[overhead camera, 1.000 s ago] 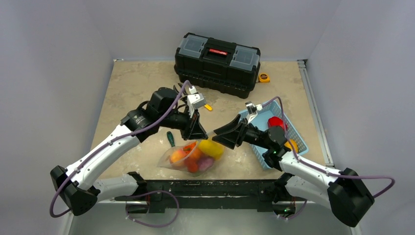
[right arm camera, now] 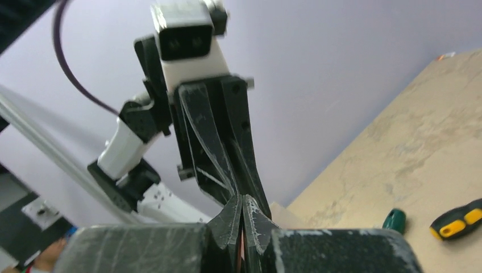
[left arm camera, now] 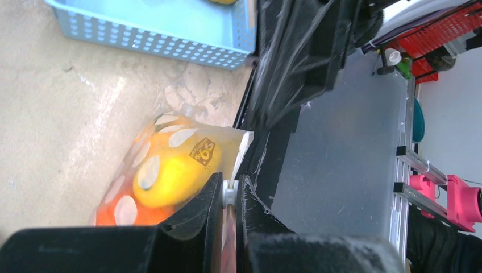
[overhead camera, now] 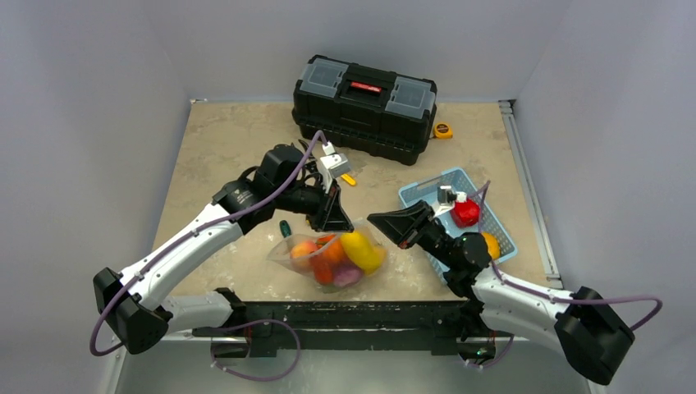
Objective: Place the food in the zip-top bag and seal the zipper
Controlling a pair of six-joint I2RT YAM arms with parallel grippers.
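Observation:
The clear zip top bag, with several pieces of food inside, lies near the table's front edge in the top view. My left gripper is shut on the white zipper slider at the bag's mouth. In the left wrist view, the zipper's free corner sticks up just below the blurred, dark right gripper fingers, outside them. The right wrist view shows my right gripper with its tips together and nothing between them. Beyond these tips stand the left gripper's fingers; the bag is mostly hidden there.
A blue basket with a red item and an orange one sits under the right arm. Behind stands a black toolbox. A green-handled screwdriver and a yellow-black tool lie past the bag. Open table lies left.
My right gripper has gone from open to shut. It missed the free corner of the bag's zipper, and its fingers caught nothing. It has drawn back to the right.

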